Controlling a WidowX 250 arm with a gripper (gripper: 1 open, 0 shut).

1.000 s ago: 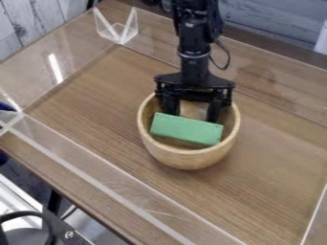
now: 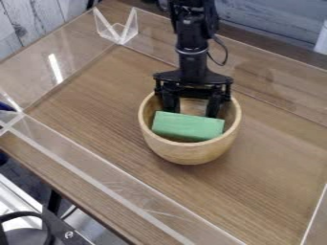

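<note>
A round wooden bowl (image 2: 188, 150) sits on the table right of centre, holding a green block (image 2: 186, 125) that lies slightly tilted inside it. My black gripper (image 2: 192, 97) reaches down into the back of the bowl, just behind the block. Its fingertips are hidden in the bowl, but its two fingers are spread apart.
The wooden table (image 2: 76, 105) is mostly clear around the bowl. A clear plastic piece (image 2: 117, 25) stands at the back left. Transparent edging runs along the left front, with a black cable or fixture at the bottom left corner.
The gripper, bowl and green block have shifted slightly over the last second; the block's angle differs a little.
</note>
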